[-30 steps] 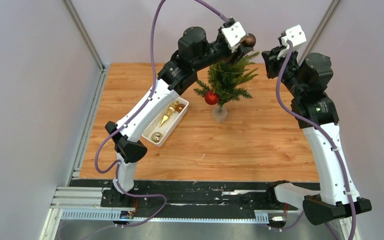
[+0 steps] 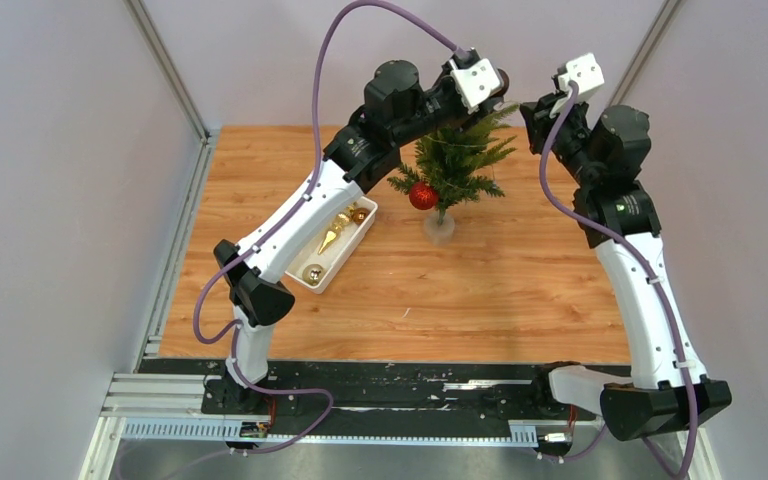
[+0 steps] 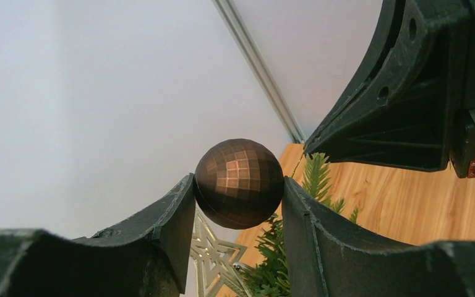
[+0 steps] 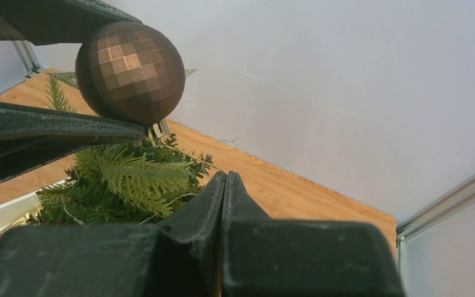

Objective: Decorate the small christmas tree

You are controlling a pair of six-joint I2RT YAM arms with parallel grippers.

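Note:
A faceted bronze ball (image 3: 239,184) is squeezed between the fingertips of my left gripper, high by the tree's upper part. From its cap (image 4: 158,130), a thin gold string (image 4: 192,157) stretches to the tips of my right gripper. Those fingers are shut; whether they pinch the string is too fine to tell. The small green tree (image 2: 457,160) stands at the table's back in a clear base (image 2: 439,228), its top partly covered by my left arm. A red ball (image 2: 422,195) hangs on its front left side. A gold star (image 3: 216,260) shows behind the bronze ball.
A white tray (image 2: 332,282) with several gold ornaments lies left of the tree, partly under my left arm. Bare wooden table (image 2: 480,300) lies in front and to the right. Both grippers are close together above the tree.
My right gripper has come left, closer to the left one. The left gripper has shifted slightly and turned, so the ball is more hidden from above. Tree and tray stay put.

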